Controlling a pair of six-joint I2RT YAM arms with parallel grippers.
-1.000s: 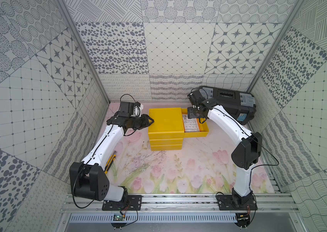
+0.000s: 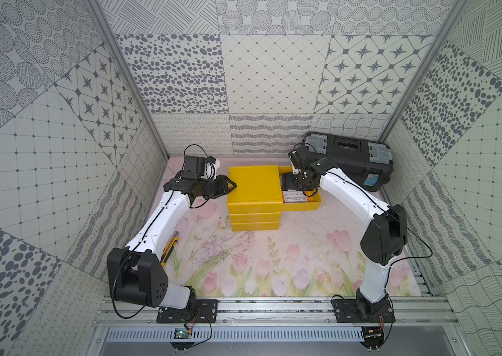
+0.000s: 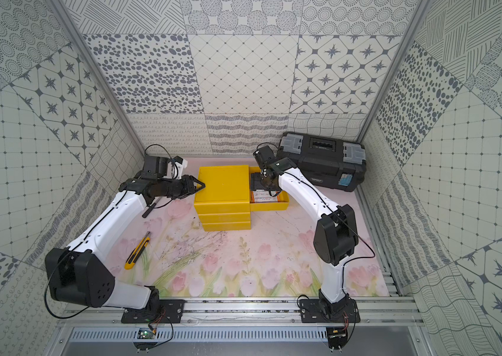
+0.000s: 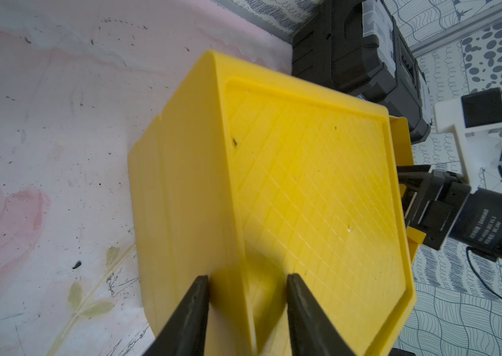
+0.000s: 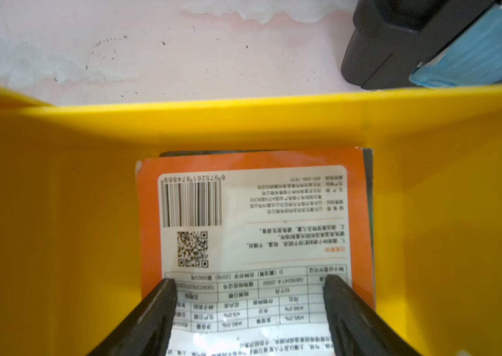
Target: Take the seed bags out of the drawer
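Several yellow layers make up the drawer box [image 2: 254, 187], and its top drawer [image 2: 302, 206] is pulled out to the right. A seed bag [image 5: 251, 249], white with an orange border and a barcode, lies flat inside; a dark edge shows beneath it. Over the bag hangs my right gripper, its fingers apart and the bag's printed face visible between them. At the box's left side, my left gripper has its fingers parted around the upper left edge of the box; contact is hard to judge.
A black toolbox [image 2: 352, 157] stands behind and to the right of the drawer. On the table's left lies a yellow utility knife [image 3: 137, 250], with a dark tool [image 3: 151, 207] further back. The front middle of the table is clear.
My right gripper has come lower and slightly forward over the seed bag, covering more of it. The left arm and the box have stayed put.
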